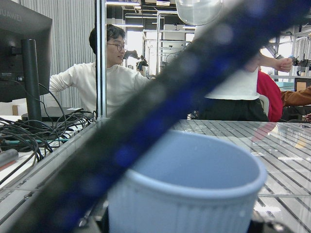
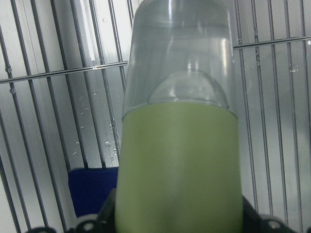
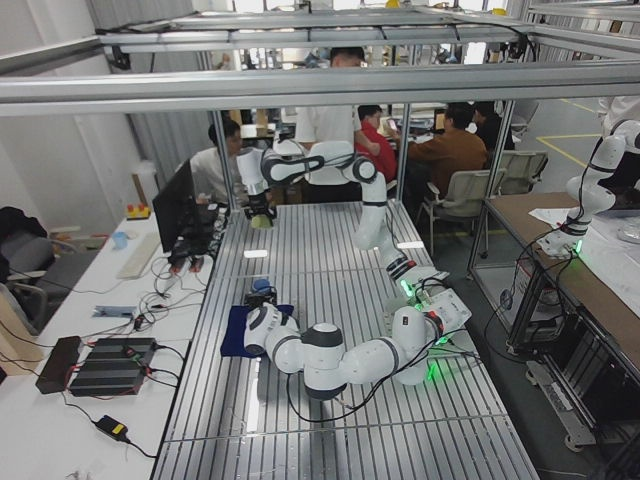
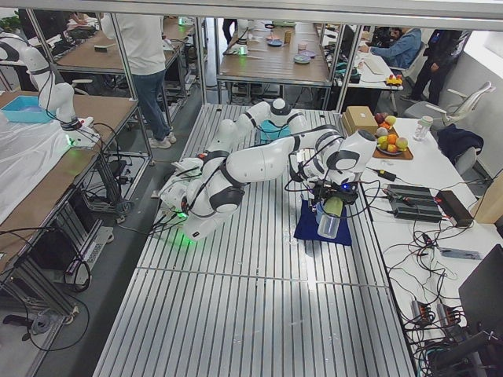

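Observation:
A pale blue cup [image 1: 184,204] fills the lower left wrist view, with my left gripper [image 3: 261,298] low around it over a navy mat [image 3: 236,332]; a blurred dark blue band crosses that view. My right gripper [image 3: 258,208] is raised at the far left of the table and is shut on a green bottle [image 2: 179,165] with a clear upper part. In the camera right view the bottle [image 4: 331,216] overlaps the cup and mat; their exact spacing is unclear.
The slatted metal table [image 3: 300,450] is clear in front and centre. A monitor [image 3: 175,205], cables and black boxes [image 3: 105,372] line the left desk. A fruit tray [image 4: 391,149] and blue bin [image 4: 273,130] appear in the camera right view. People are behind the table.

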